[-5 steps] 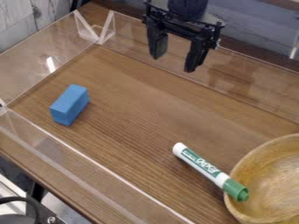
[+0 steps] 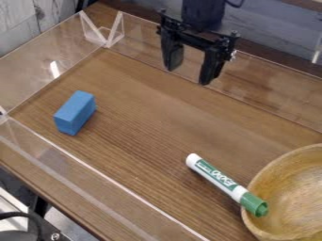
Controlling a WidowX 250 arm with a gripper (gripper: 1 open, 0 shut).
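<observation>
My gripper [image 2: 194, 56] hangs at the top middle of the camera view, black, over bare wooden tray floor, open with nothing seen between its fingers. A blue block [image 2: 74, 112] lies at the left. A white and green marker-like tube [image 2: 224, 182] lies at the lower right, beside a round yellow container [image 2: 297, 196].
The middle of the wooden floor [image 2: 151, 132] is clear. A clear plastic wall runs along the left side, with a clear plastic triangular bracket [image 2: 104, 30] in the upper left corner. A dark cable shows at the bottom left.
My gripper has shifted slightly over the last second, appearing a little lower in the view. The objects on the floor have not moved.
</observation>
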